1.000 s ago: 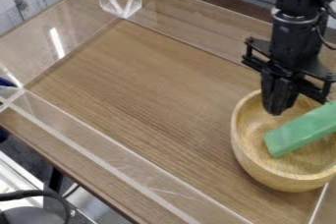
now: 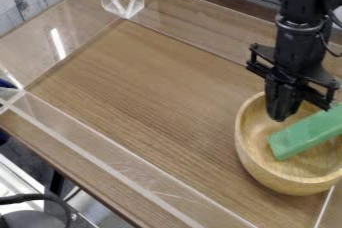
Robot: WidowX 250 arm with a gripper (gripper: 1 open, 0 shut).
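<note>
My black gripper (image 2: 281,104) reaches down from the top right, its fingers over the left back part of a round wooden bowl (image 2: 281,177) at the right of the table. It looks shut, with nothing visible between its fingers. A green block (image 2: 301,137) lies tilted in the bowl, to the right of and below the fingertips, partly against the rim at the right.
The wooden tabletop (image 2: 134,92) is mostly clear left and middle. A clear plastic piece (image 2: 122,2) stands at the back left. Black cables (image 2: 34,202) lie at the lower left, beside the table's edge.
The gripper has shifted very slightly, with its fingertips a little lower. The bowl and green block look unmoved.
</note>
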